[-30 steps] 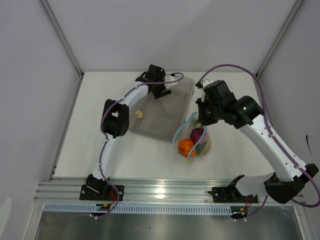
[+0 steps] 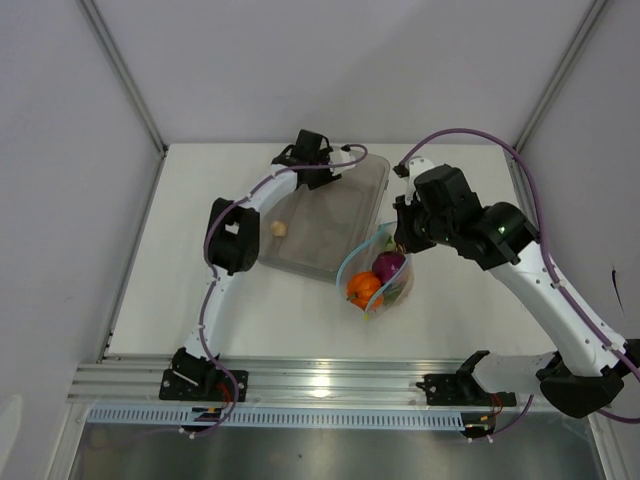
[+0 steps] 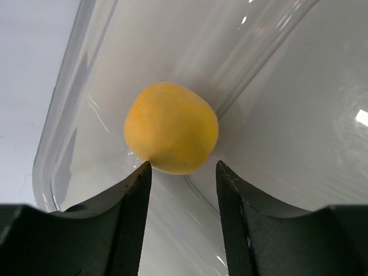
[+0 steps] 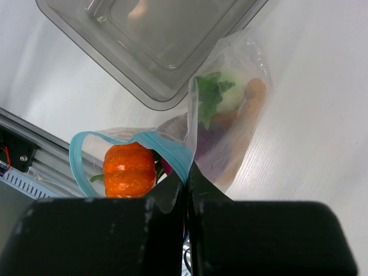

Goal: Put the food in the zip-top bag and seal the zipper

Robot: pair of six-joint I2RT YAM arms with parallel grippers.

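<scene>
A zip top bag (image 2: 378, 270) with blue zipper stands right of the grey tray, holding an orange pumpkin (image 4: 129, 169), a purple item, green leaves and other food. My right gripper is shut on the bag's rim. My left gripper is over the tray's far end, part open, beside a yellow food item (image 3: 172, 123), nothing seen between its fingers. A small tan item (image 2: 279, 229) lies in the tray's left part.
The grey tray (image 2: 330, 215) takes up the middle back of the white table (image 2: 170, 250). Clear table lies at the left and front.
The bag, with my right gripper at its rim, has shifted slightly left. My left arm looks nearly still.
</scene>
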